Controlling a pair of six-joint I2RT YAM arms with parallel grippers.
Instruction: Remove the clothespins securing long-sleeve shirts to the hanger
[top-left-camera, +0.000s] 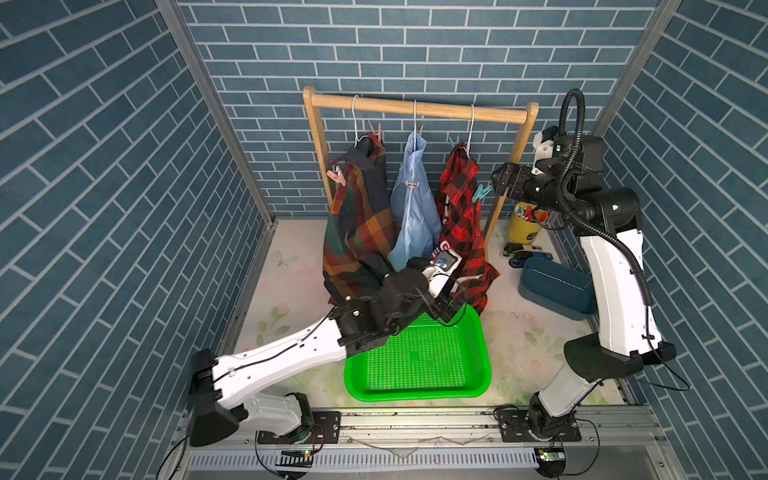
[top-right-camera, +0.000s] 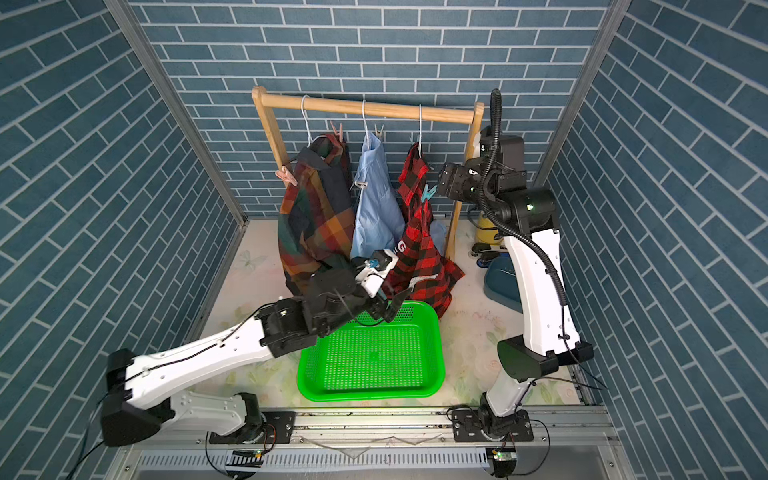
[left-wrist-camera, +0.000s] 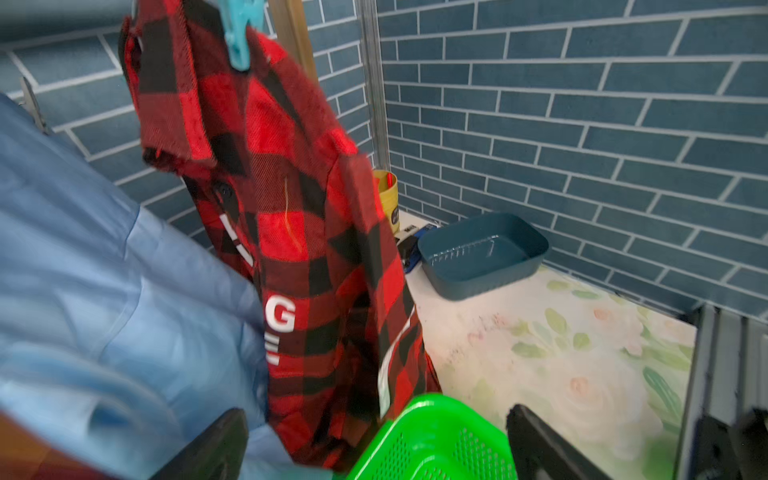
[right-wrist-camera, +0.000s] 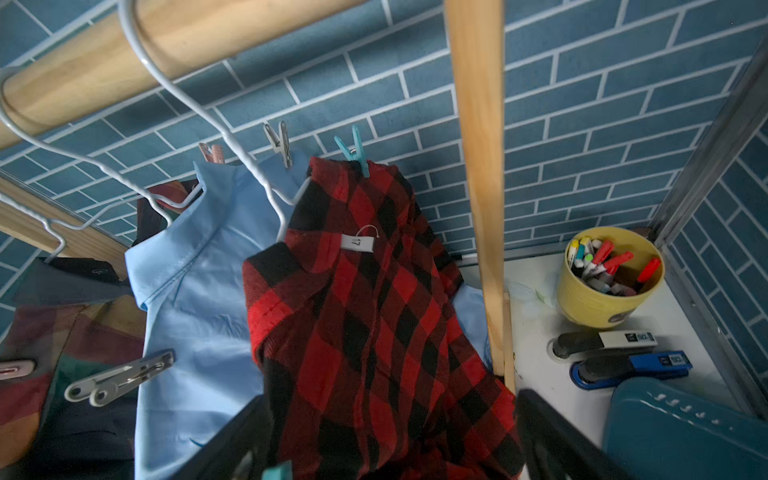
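Note:
Three shirts hang from white hangers: a dark plaid shirt (top-left-camera: 352, 216), a light blue shirt (top-left-camera: 414, 200) and a red-black checked shirt (top-left-camera: 458, 216). A teal clothespin (top-left-camera: 481, 193) grips the checked shirt's near shoulder, and another teal clothespin (right-wrist-camera: 356, 149) its far shoulder. Silver clothespins (right-wrist-camera: 120, 377) are on the blue shirt; pinkish clothespins (top-left-camera: 337, 176) are on the plaid one. My right gripper (top-left-camera: 502, 182) is just right of the near teal clothespin, fingers apart, with nothing visibly held. Low before the checked shirt, my left gripper stands open and empty.
A green basket (top-right-camera: 372, 397) lies at the front, under the left gripper, with no clothespin visible in it. The wooden rack's right post (right-wrist-camera: 480, 200) stands close to the right arm. Behind are a yellow pen cup (right-wrist-camera: 600, 296), staplers (right-wrist-camera: 632, 366) and a dark teal bin (left-wrist-camera: 484, 256).

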